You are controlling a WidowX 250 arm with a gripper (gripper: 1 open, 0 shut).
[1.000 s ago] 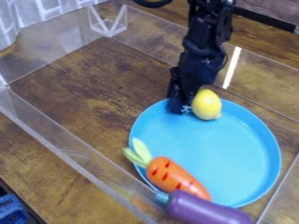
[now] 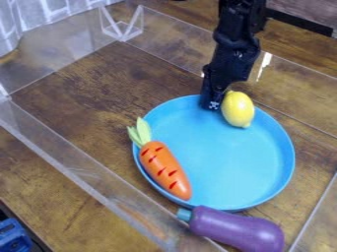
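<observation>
A blue plate point(image 2: 214, 157) holds a toy carrot point(image 2: 164, 167) with green leaves on its left side and a yellow lemon point(image 2: 238, 110) at its upper edge. The dark gripper point(image 2: 215, 98) comes down from the top, low at the plate's far rim, just left of the lemon. Its fingertips are too dark and small to tell whether they are open or shut. A purple eggplant point(image 2: 235, 228) lies at the plate's near edge.
Clear plastic walls run along the left and around the wooden table point(image 2: 93, 89). The table's left and middle part is bare.
The plate, with the carrot, has shifted left and upward in the view, while the lemon has shifted slightly right and upward, and the eggplant slightly upward. The gripper has moved slightly right and upward in the view, staying beside the lemon.
</observation>
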